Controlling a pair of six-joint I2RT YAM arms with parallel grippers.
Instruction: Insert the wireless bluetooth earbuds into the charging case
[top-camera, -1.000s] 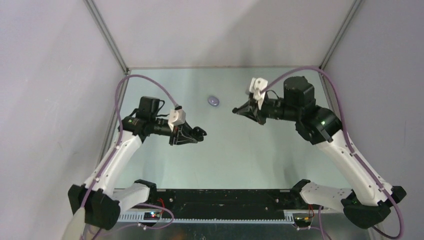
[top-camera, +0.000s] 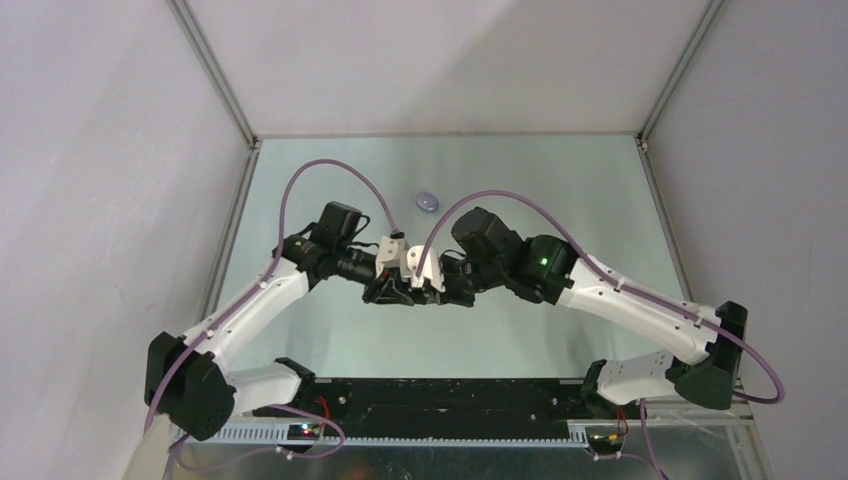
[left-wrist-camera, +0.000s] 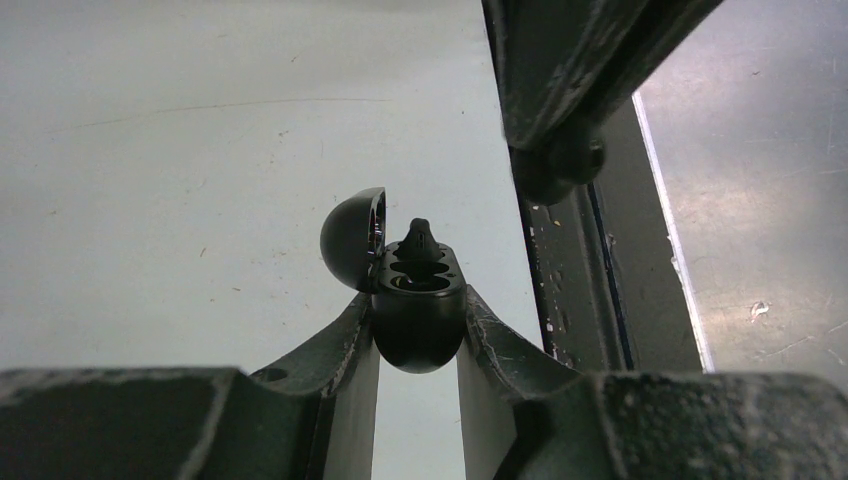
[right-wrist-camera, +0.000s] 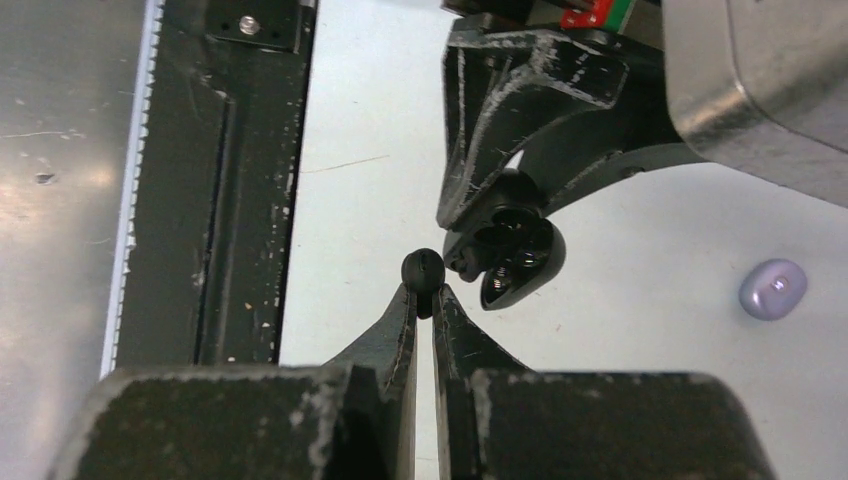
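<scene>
In the left wrist view, my left gripper is shut on the black charging case (left-wrist-camera: 418, 338). Its rounded lid (left-wrist-camera: 350, 240) stands open to the left, and two round slots face up. A pointed dark piece rises behind those slots; I cannot tell what it is. My right gripper is shut on a small black earbud (right-wrist-camera: 423, 268). That earbud appears blurred at upper right in the left wrist view, apart from the case. From the right wrist view, the case lies just beyond and right of the earbud. Both are hard to make out from above.
A purple oval object (top-camera: 427, 202) lies on the pale table (top-camera: 430, 345) behind the grippers. Table around the two arms is otherwise clear. A dark rail (top-camera: 450, 405) runs along the front edge.
My right gripper has come left and toward the front, closing the gap to the left gripper. The left gripper has shifted slightly right with the case. Both remain shut.
</scene>
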